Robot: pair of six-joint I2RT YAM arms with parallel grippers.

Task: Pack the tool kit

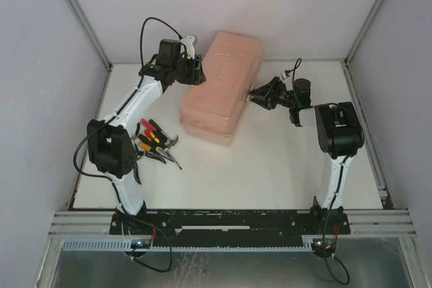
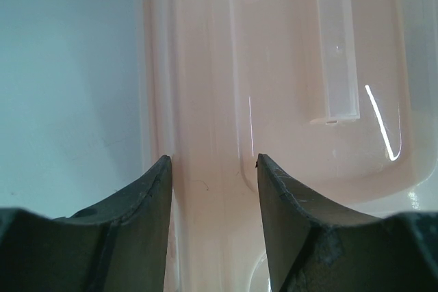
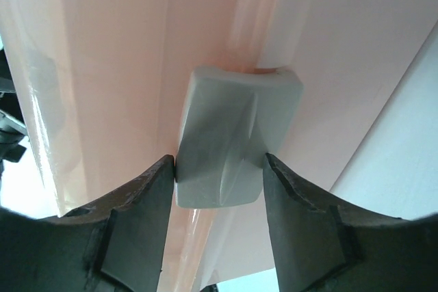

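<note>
A closed, translucent peach tool box (image 1: 221,79) lies slanted at the back middle of the table. At its left side, my left gripper (image 1: 202,77) is shut on the box's edge. In the left wrist view, that pale edge (image 2: 211,135) runs between the fingers. My right gripper (image 1: 251,98) is at the box's right side, by a grey latch (image 3: 236,135). Its fingers, part open in the right wrist view, stand either side of the latch's lower end; whether both touch it I cannot tell. The box's inside is hidden.
Several hand tools (image 1: 156,141), among them pliers and screwdrivers with red, orange and yellow handles, lie in a pile left of the box, close to the left arm. The table's front middle and right (image 1: 270,166) are bare.
</note>
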